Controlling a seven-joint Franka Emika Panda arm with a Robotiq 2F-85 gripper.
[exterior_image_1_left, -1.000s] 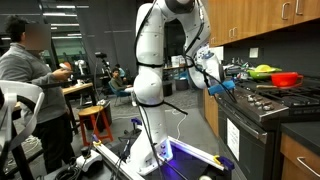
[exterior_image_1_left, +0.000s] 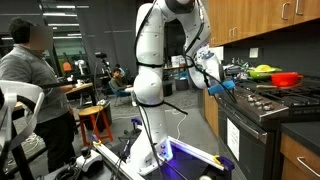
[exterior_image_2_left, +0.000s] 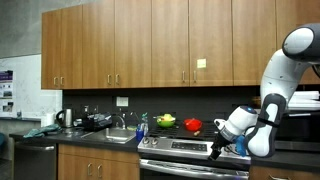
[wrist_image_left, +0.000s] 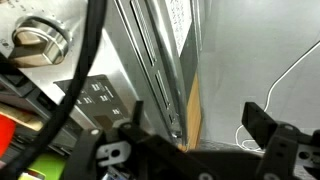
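My gripper stands open in the wrist view, its two black fingers (wrist_image_left: 120, 150) far apart and nothing between them. It hangs in front of the stove (exterior_image_1_left: 262, 108), over the front edge; the floor shows below the gap between the fingers. The stove's steel front (wrist_image_left: 120, 60) and a round knob (wrist_image_left: 38, 42) fill the left side of the wrist view. A red pot (exterior_image_2_left: 193, 124) sits on the stovetop, apart from the gripper. Left of it in exterior view 2 is a bowl of green and yellow items (exterior_image_2_left: 166, 120).
A white paper sign (exterior_image_1_left: 233, 137) hangs on the oven front below the arm. A sink faucet (exterior_image_2_left: 122, 122) and a blue bottle (exterior_image_2_left: 143, 128) are left of the stove. Wooden cabinets (exterior_image_2_left: 150, 50) hang above. A person (exterior_image_1_left: 35, 95) stands at the left, with a red stool (exterior_image_1_left: 95, 118) nearby.
The arm and gripper have not visibly moved, nor have the things on the stove. Only the person at the left has shifted posture.
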